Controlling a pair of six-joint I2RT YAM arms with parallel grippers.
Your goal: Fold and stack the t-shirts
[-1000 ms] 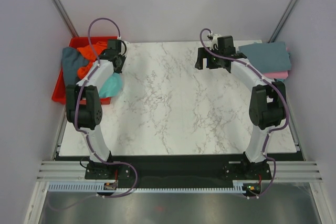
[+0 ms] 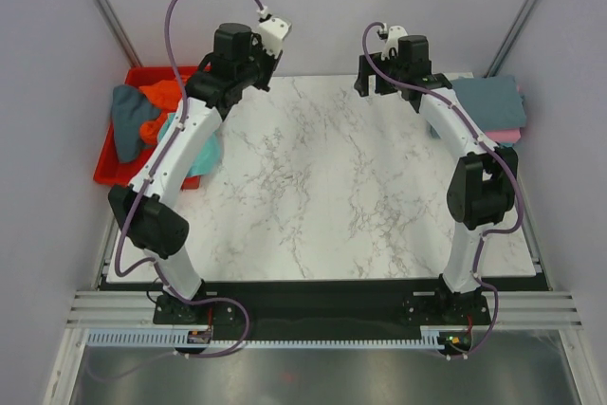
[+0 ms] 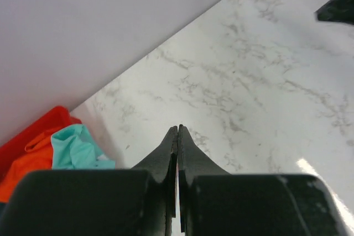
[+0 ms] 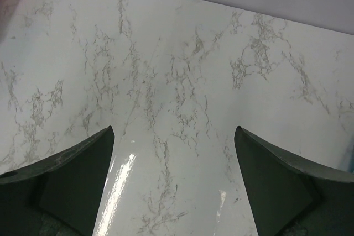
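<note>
The teal t-shirt (image 2: 208, 155) hangs over the near right edge of the red bin (image 2: 107, 168), part of it on the table. Inside the bin lie an orange shirt (image 2: 163, 96) and a dark grey-blue one (image 2: 127, 119). My left gripper (image 2: 265, 88) is raised over the back of the table, right of the bin; the left wrist view shows its fingertips (image 3: 172, 142) pressed together, nothing between them, with the teal cloth off to the left. At the back right, my right gripper (image 2: 361, 88) stands wide open above bare table, its fingers (image 4: 83, 175) empty.
A folded stack sits at the right rear, a grey-teal shirt (image 2: 486, 101) on top and a pink layer (image 2: 504, 136) beneath. Between the arms the marble-patterned table (image 2: 308, 177) is clear. Walls enclose the back and sides.
The left gripper was low over the teal shirt at the bin; it has risen and swung right, staying shut, while the shirt remains behind. At the bin's edge, my left gripper had closed its fingers without catching any of the teal t-shirt. The right gripper has risen and moved toward the back, still open.
</note>
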